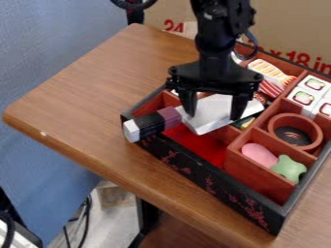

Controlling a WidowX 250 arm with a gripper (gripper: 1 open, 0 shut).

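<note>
My black gripper [212, 105] is over the left compartment of a divided box [246, 201], its fingers down around a white flat piece [211, 116]. A tube-like item [151, 124], mostly black with a white left tip and a dark purple band at its right end, lies across the box's front-left edge, joined to that white piece. Whether the fingers actually grip anything is unclear.
The box also holds a brown ring [293, 136], a pink piece [258, 154], a green piece [288, 168], striped items and white packets [307, 93]. The wooden table [91, 97] is clear to the left; cardboard stands behind.
</note>
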